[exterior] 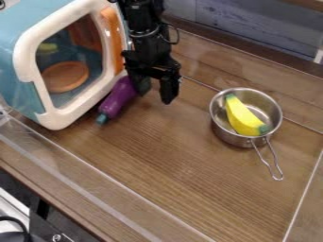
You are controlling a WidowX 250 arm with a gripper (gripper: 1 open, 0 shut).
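My black gripper (155,83) hangs at top centre beside the orange door edge of a blue and white toy oven (57,121). Its dark fingers are low, by the upper end of a purple eggplant (119,97) lying on the wooden counter along the oven's front. Whether the fingers hold it or are open or shut is unclear. A steel pan (263,101) on the right holds a yellow banana-like object (244,117).
Inside the oven is an orange disc (66,76). The middle and front of the counter (177,170) are clear. A wall stands at the back, and the counter's edge runs along the lower left.
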